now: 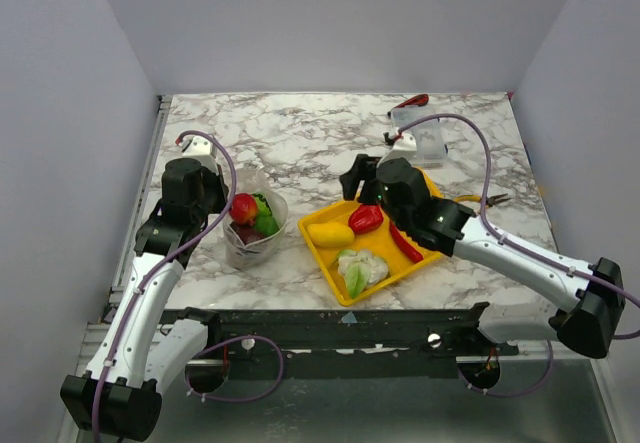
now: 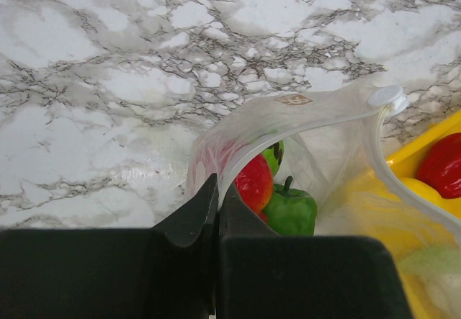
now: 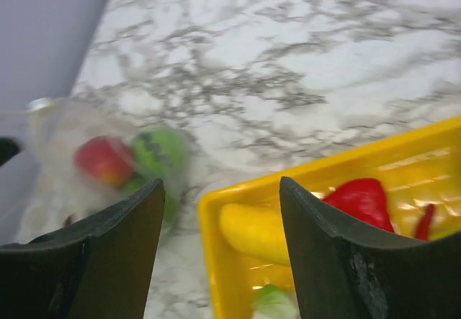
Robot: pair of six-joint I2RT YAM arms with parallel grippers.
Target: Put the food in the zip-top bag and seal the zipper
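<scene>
A clear zip top bag (image 1: 251, 248) with white zipper holds a red fruit (image 1: 243, 208), a green pepper (image 2: 287, 214) and other green food. My left gripper is shut on the bag's upper edge. My right gripper hangs above the yellow tray (image 1: 330, 278), part open, with nothing visible between its fingers. In the tray are a yellow food (image 1: 330, 234), a red pepper (image 1: 366, 217), a red chili (image 1: 406, 246) and a pale cauliflower or cabbage (image 1: 361, 267).
A clear plastic box (image 1: 430, 139) with a red tool (image 1: 412, 101) behind it stands at the back right. Pliers (image 1: 490, 199) lie right of the tray. The back middle of the marble table is clear.
</scene>
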